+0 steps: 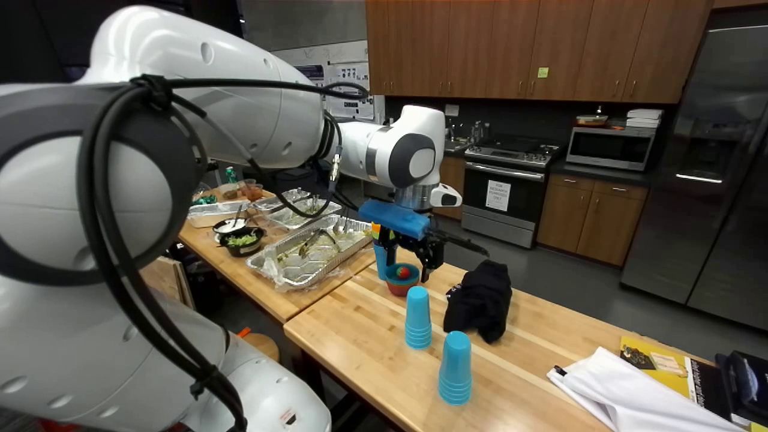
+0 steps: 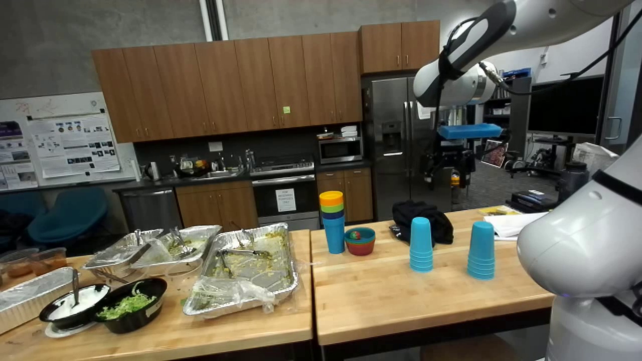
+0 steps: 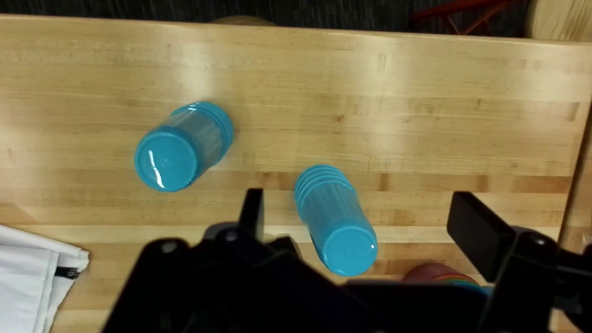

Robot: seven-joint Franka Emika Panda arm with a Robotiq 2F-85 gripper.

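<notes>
My gripper [image 1: 408,266] hangs above the wooden table, its fingers wide apart and nothing held. In the wrist view one black finger [image 3: 252,213] is at the left and the other [image 3: 477,236] at the right. Below and between them stands a stack of upside-down blue cups [image 3: 327,216], not touched. A second such stack [image 3: 186,147] stands farther left in that view. In exterior view 2 both the nearer-to-bowls stack [image 2: 421,243] and the other stack [image 2: 481,249] are upright columns on the table.
Stacked small bowls [image 2: 359,241] hold something red; beside them rises a multicoloured cup stack [image 2: 334,222]. A black cloth bundle [image 1: 479,299] and white cloth [image 1: 641,396] lie on the table. Foil trays [image 1: 313,252] cover the adjoining table. The front of the cup table is clear.
</notes>
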